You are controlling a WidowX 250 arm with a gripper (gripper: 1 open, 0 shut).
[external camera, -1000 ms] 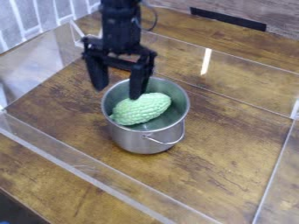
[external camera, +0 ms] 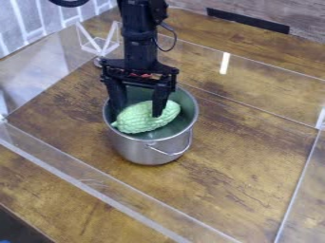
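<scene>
My gripper is open, lowered over a silver pot in the middle of the view, its black fingers at or just inside the pot's upper rim. Inside the pot lies a pale green corn-like toy, partly under the gripper. Whether the fingers touch it I cannot tell.
A small red object behind the pot is mostly hidden by the gripper. The wooden table is clear to the right and front. Clear or taped strips run along the left and right edges.
My gripper has moved down and slightly forward onto the pot, now covering part of the toy and the red object behind. The pot has shifted slightly to the left.
</scene>
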